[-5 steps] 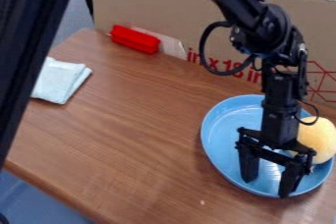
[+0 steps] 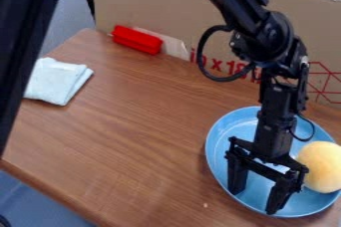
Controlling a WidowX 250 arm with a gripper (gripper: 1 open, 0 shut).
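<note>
My gripper (image 2: 257, 188) is down inside a light blue plate (image 2: 220, 146) at the lower right of the table, its two black fingers spread apart with nothing visible between them. A round yellow sponge-like object (image 2: 322, 166) lies on the plate just right of the gripper, close against or beside its right finger; whether they touch I cannot tell.
A folded pale cloth (image 2: 56, 80) lies at the table's left edge, and a red block (image 2: 136, 39) at the back. A cardboard barrier (image 2: 173, 17) stands behind. The middle of the wooden table (image 2: 120, 141) is clear.
My gripper has shifted toward the front and slightly left, the plate moving to the front with it. More of the yellow object now shows to the gripper's right.
</note>
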